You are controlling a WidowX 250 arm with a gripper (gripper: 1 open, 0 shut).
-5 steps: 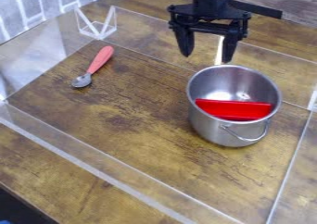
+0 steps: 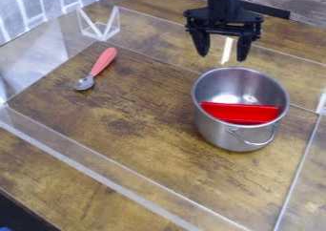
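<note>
My gripper (image 2: pixel 223 39) hangs at the top centre, above and behind a steel pot (image 2: pixel 227 135), its two black fingers spread open with nothing seen between them. Inside the pot, toward its front, lies a red bar-shaped object (image 2: pixel 239 112). A spoon with a pink handle (image 2: pixel 103 61) lies on the wooden table at the left, apart from the pot.
The wooden table (image 2: pixel 114 149) is clear in the middle and front left. Clear plastic edging runs along the left and right sides. A clear plastic bracket stands at the top left, and a pale strip lies behind the pot.
My gripper has moved to the right and looks slightly smaller. The pot, red object and spoon have not moved.
</note>
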